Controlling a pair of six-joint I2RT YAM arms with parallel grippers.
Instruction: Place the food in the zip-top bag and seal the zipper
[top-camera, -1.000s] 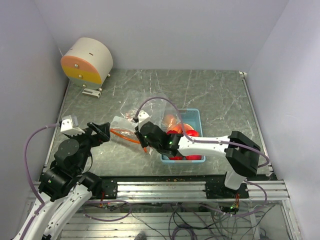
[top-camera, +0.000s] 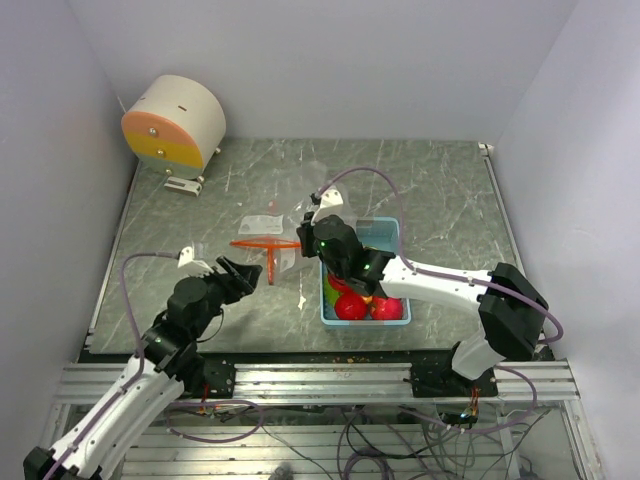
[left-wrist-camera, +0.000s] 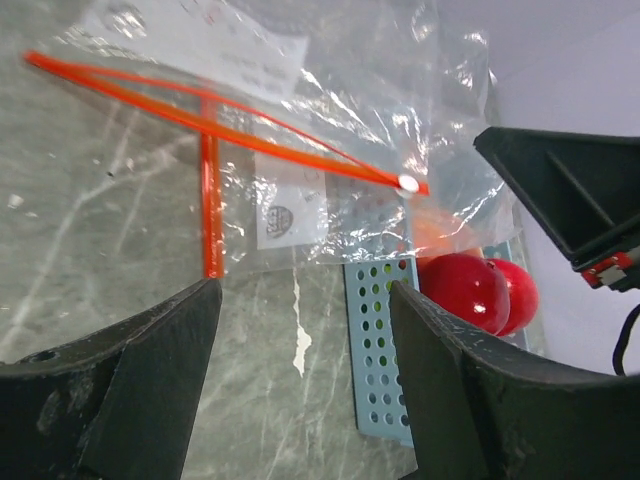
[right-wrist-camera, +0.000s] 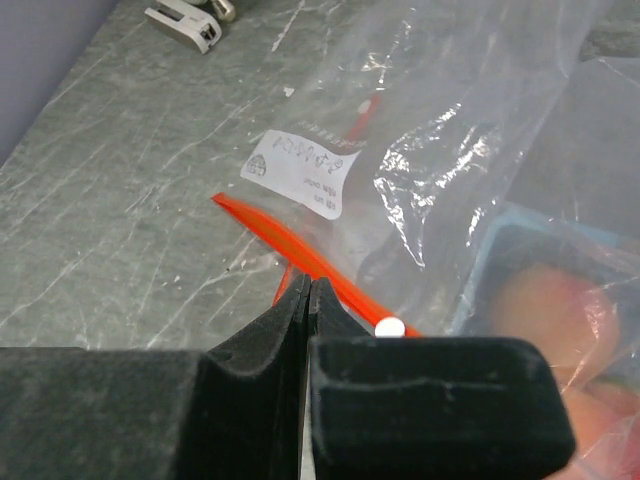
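The clear zip bag (left-wrist-camera: 330, 90) with its orange zipper (top-camera: 262, 244) and white label (right-wrist-camera: 295, 170) lies flat on the table, partly over the blue basket (top-camera: 382, 232) holding red and green food (top-camera: 350, 306). My left gripper (top-camera: 250, 272) is left of the zipper, its fingers apart and empty, as the left wrist view shows. My right gripper (top-camera: 310, 237) is above the bag's right part, near the basket, shut with nothing seen between its fingertips.
A rounded cream, orange and yellow container (top-camera: 170, 120) stands at the back left. The grey table (top-camera: 450, 190) is bare at the back right; walls enclose it behind and on both sides.
My right gripper has moved right and toward the back. My left gripper has moved right, lower in the top view. The bag has shifted slightly right and its zipper lies straighter.
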